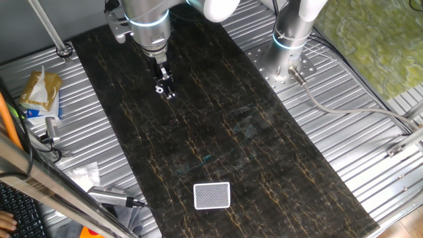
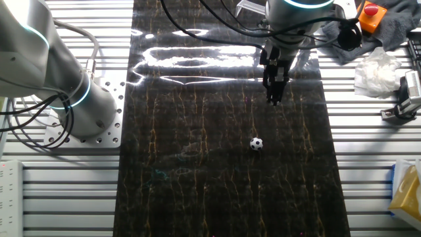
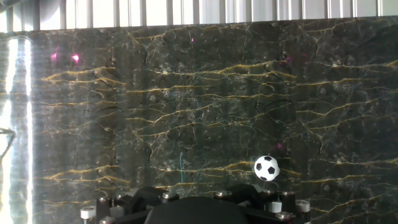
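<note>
A small black-and-white football (image 2: 256,143) rests on the dark marbled board in exterior view 2, apart from my gripper (image 2: 275,100). In the wrist view the ball (image 3: 267,168) lies just beyond the right-hand finger. My gripper stands open there, its fingers spread to either side with bare board showing between them. From exterior view 1, the gripper (image 1: 166,90) hangs over the far part of the board, and the ball cannot be seen. A white mesh-topped rack (image 1: 211,196) sits near the front of the board, well away from the gripper.
The board (image 1: 198,125) is otherwise clear. My silver arm base (image 1: 281,63) stands on the slatted metal table to the right. Along the left side are a tissue pack (image 1: 41,91) and a silver device (image 1: 109,196). Dark cables hang across exterior view 2.
</note>
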